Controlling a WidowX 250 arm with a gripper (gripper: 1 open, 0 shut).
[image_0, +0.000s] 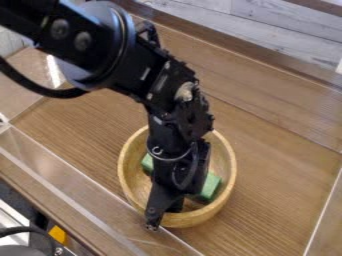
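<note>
A wooden bowl sits on the table, largely covered by my black gripper, which reaches down into it over its left and front part. A green block lies inside the bowl, showing on both sides of the gripper. The fingers look closed, and I can make out nothing between them, though the arm hides much of the bowl's inside.
The wooden table is clear at the back and right. A pale wall stands at the back. Along the left front runs a clear edge strip, with some yellow and white items beyond it.
</note>
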